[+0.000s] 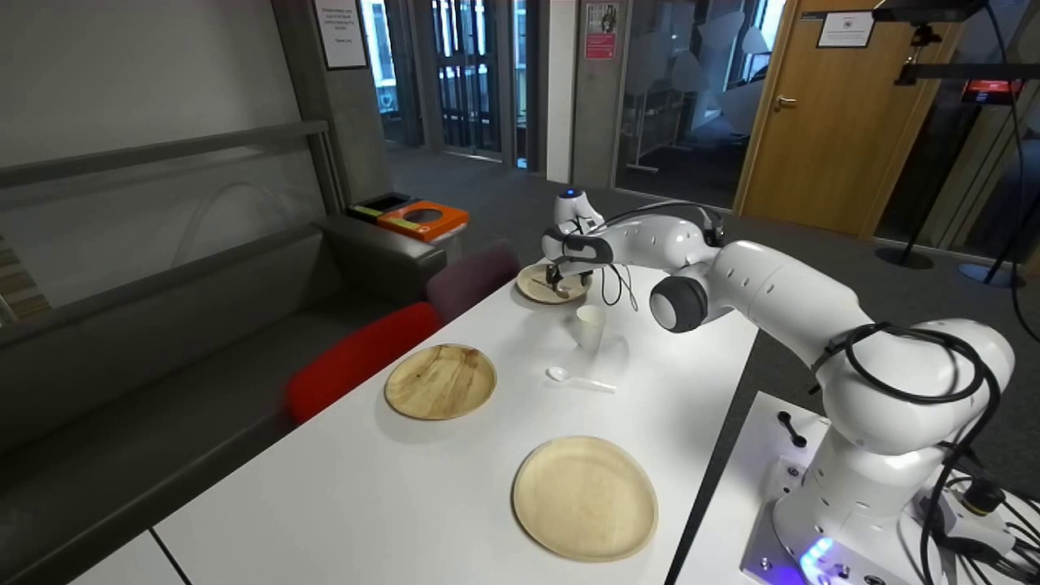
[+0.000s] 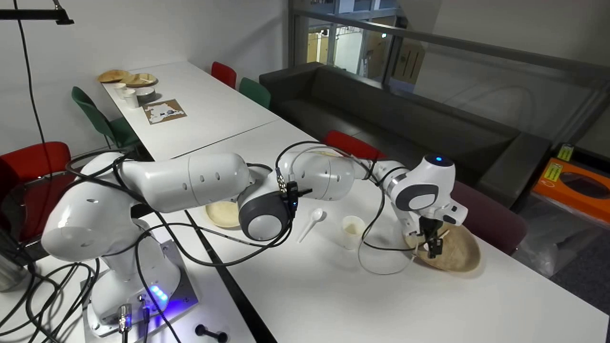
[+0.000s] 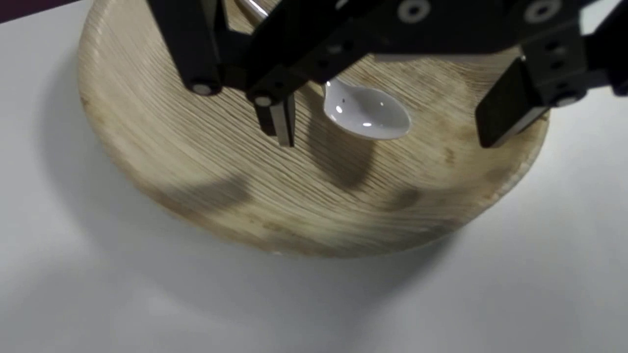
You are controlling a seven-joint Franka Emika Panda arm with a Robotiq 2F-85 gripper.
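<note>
A white spoon (image 3: 368,112) lies in a round wooden plate (image 3: 247,194) at the table's far end. Over that plate stands my gripper, open, one finger to each side of the spoon's bowl in the wrist view. The bowl does not touch either finger there. Part of the spoon's handle is hidden behind the gripper body. In the second exterior view the gripper (image 2: 432,239) is low over the near-left part of the plate (image 2: 460,251); contact with the plate cannot be told.
A white cup (image 1: 590,328) and another white spoon (image 1: 580,379) are on the table close by the arm. Two more plates, a wooden one (image 1: 440,381) and a paler one (image 1: 585,499), lie nearer the base. Much of the white table is clear.
</note>
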